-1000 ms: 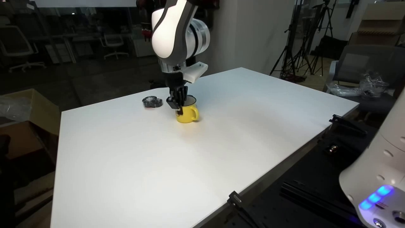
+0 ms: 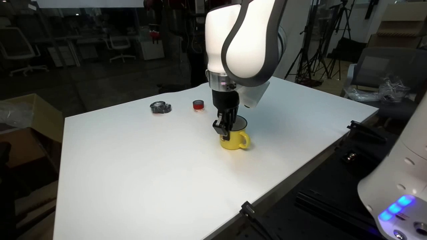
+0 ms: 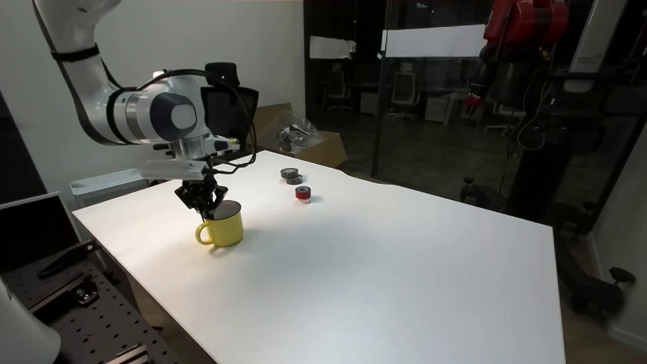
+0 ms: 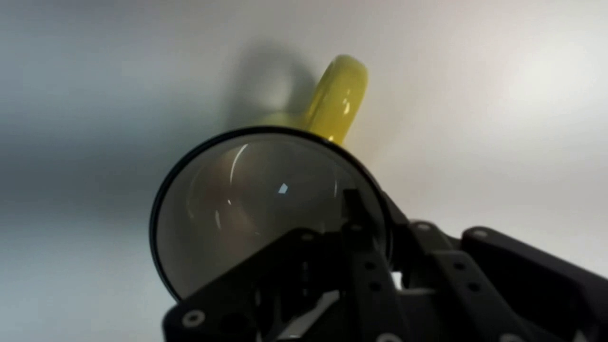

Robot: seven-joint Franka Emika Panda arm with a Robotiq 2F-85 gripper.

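Observation:
A yellow mug (image 2: 232,140) with a dark rim and a grey inside stands upright in both exterior views, its handle (image 4: 338,97) pointing away from my gripper in the wrist view. My gripper is shut on the mug's wall, one finger (image 4: 356,208) inside the rim and the other outside. Seen from the second exterior view, the mug (image 3: 225,231) is low over the table, its shadow close beneath; whether its base touches is hard to tell. Nothing shows inside the mug.
A red-and-dark tape roll (image 2: 198,105) sits behind the mug, and dark tape rolls (image 2: 160,106) lie farther left. The white table (image 2: 140,172) is bare in front and to both sides. Black clamps (image 2: 248,208) grip its near edge.
Gripper and mug have moved together to the right and nearer the camera in the first exterior view. The red-and-dark tape roll, hidden before, now shows. The dark rolls have stayed put.

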